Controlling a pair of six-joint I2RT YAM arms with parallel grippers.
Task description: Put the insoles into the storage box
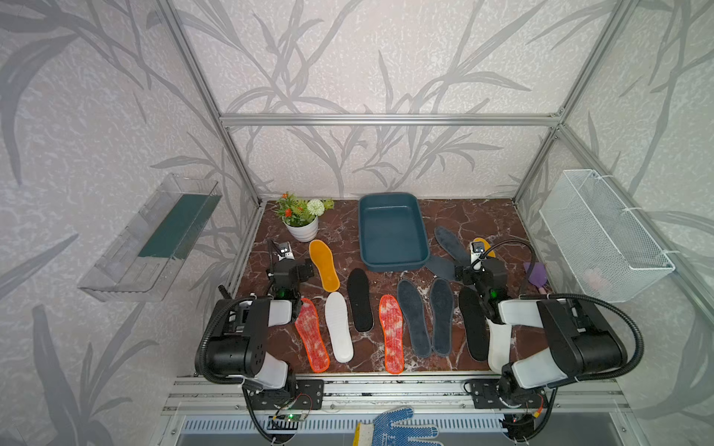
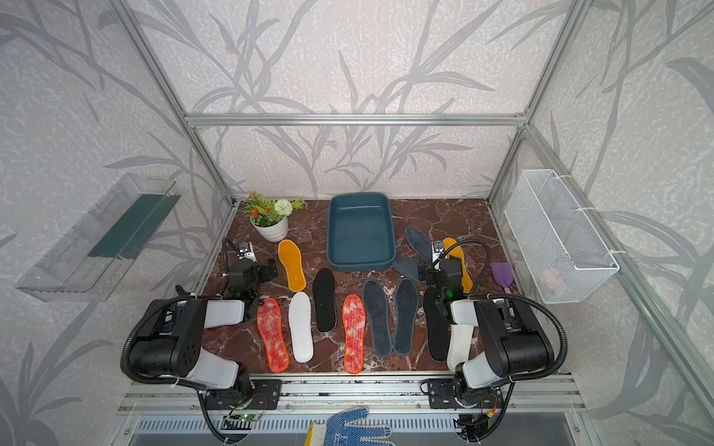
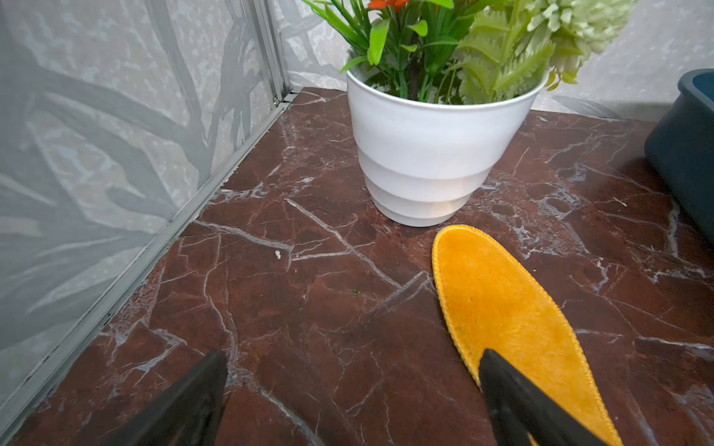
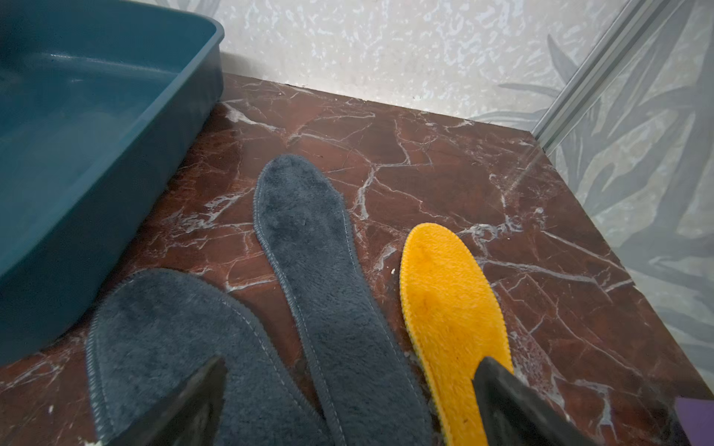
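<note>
An empty teal storage box (image 1: 392, 264) stands at the back centre of the table. Insoles lie flat in front of and beside it: yellow (image 1: 324, 265), white (image 1: 339, 327), black (image 1: 360, 299), red (image 1: 392, 334) and dark grey (image 1: 414, 316), several of them in matching colours. At the left my gripper is open above bare table, its right finger (image 3: 513, 401) overlapping the yellow insole in view. Over on the right side, my other gripper also stands open, above two dark grey insoles (image 4: 319, 245) and near a second yellow one (image 4: 450, 304). Neither holds anything.
A white flowerpot (image 3: 438, 156) stands at the back left, close to the yellow insole's tip. Purple scoop-like thing (image 2: 502, 275) lies at the right edge. Wire baskets (image 2: 561, 238) hang on the side walls. A glove (image 1: 398, 427) rests in front, off the table.
</note>
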